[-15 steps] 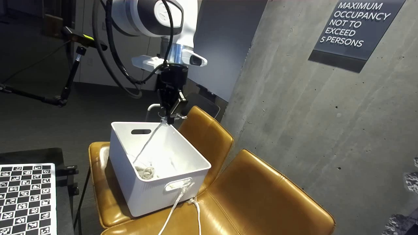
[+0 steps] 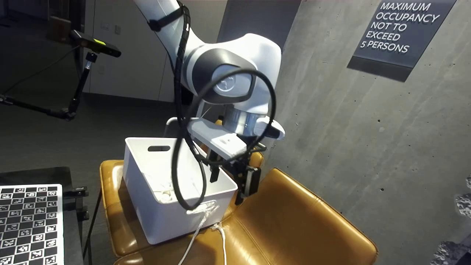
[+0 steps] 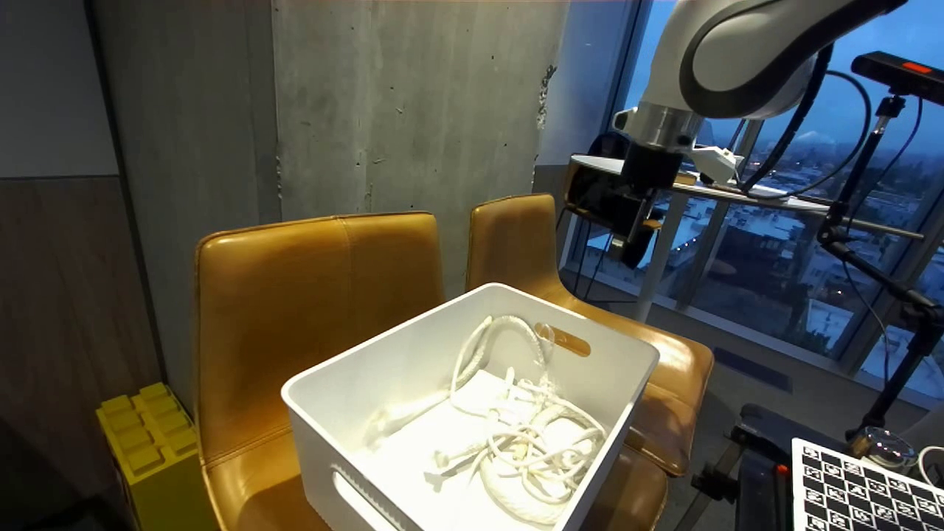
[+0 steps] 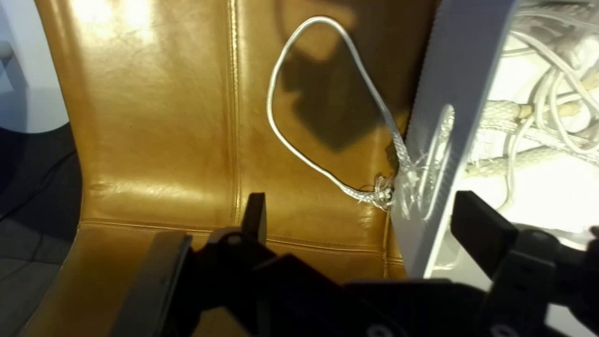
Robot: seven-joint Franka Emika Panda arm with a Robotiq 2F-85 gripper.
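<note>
My gripper is open, with no rope held between its fingers. In the wrist view, one finger (image 4: 255, 219) is over the chair side and the other finger (image 4: 480, 233) over the box side, the box wall showing between them. Exterior view 1 has the gripper (image 2: 233, 179) low by the right rim of the white box (image 2: 181, 221). Tangled white ropes (image 3: 531, 442) lie inside the box. A white rope loop (image 4: 272, 95) lies outside on the leather, near the handle slot; one frayed end (image 4: 383, 194) rests close to the wall.
The box stands on tan leather chairs (image 2: 300, 221), with free seat room beside it. A concrete wall (image 2: 353, 154) rises behind. A camera stand (image 2: 79, 84) and a checkered board (image 2: 31, 225) are at the left. A yellow block (image 3: 155, 442) shows in exterior view 2.
The arm has moved right and toward the camera, and the gripper is lower. The rope strand that hung from the gripper above the box is no longer in it.
</note>
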